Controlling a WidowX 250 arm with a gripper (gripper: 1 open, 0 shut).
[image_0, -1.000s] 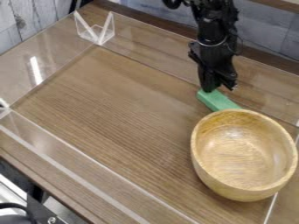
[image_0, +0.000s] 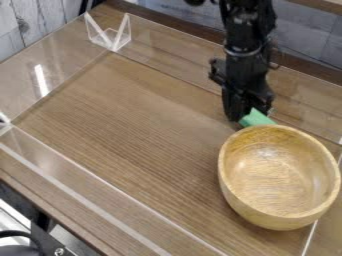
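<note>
My black gripper (image_0: 243, 104) reaches down from the top of the view to the right of the table's centre, its fingertips low over a small green object (image_0: 255, 119) that lies just behind a large yellow wooden bowl (image_0: 275, 197). The gripper looks shut; whether it touches the green object cannot be made out, and part of that object is hidden by the gripper and bowl.
The wooden table (image_0: 114, 135) is clear across its middle and left. A clear plastic piece (image_0: 110, 35) stands at the back left. A black cable lies at the front left corner.
The gripper and arm have come forward and down toward the bowl. Less of the green object shows now than before.
</note>
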